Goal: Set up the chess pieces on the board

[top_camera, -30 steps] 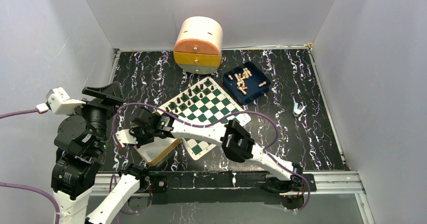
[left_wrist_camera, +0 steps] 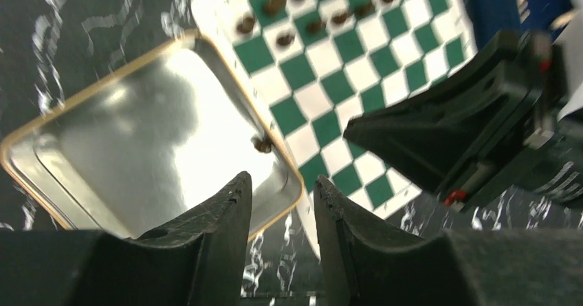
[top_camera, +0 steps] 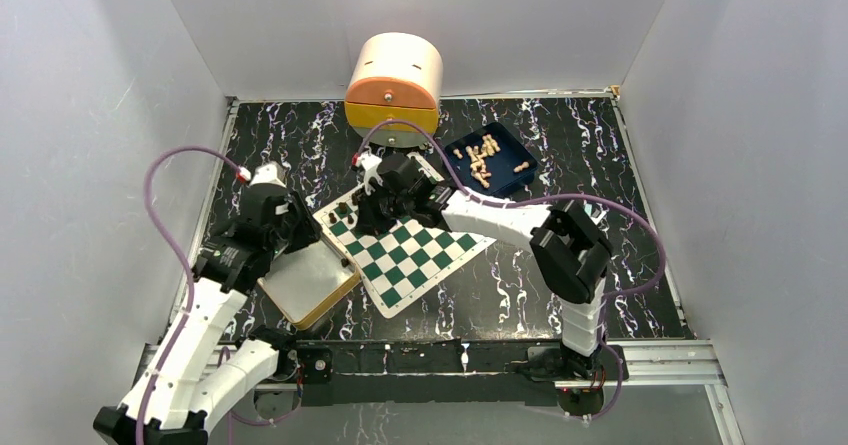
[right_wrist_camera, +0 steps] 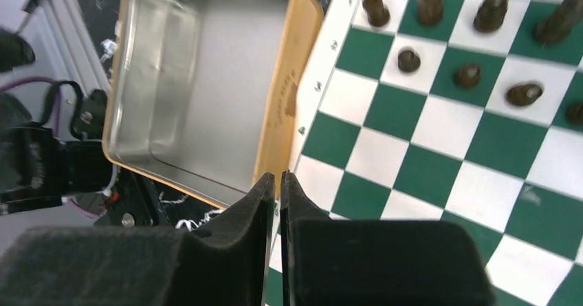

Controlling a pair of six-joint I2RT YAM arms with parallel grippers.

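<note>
The green-and-white chessboard (top_camera: 420, 275) holds several dark pieces in rows along one side, such as a dark pawn (right_wrist_camera: 409, 60). A lone dark piece (left_wrist_camera: 262, 143) lies in the metal tray (left_wrist_camera: 137, 148) left of the board. My left gripper hangs over that tray, part open, nothing visible between its fingers. My right gripper is over the board near the tray, fingers together; whether they hold a piece is hidden.
A navy tray (top_camera: 515, 150) of light pieces stands right of the board. A drawer cabinet (top_camera: 392, 70) is at the back. The dark table is clear at the right.
My left gripper has moved right and over the metal tray. My right gripper has moved from that tray up and right over the board.
</note>
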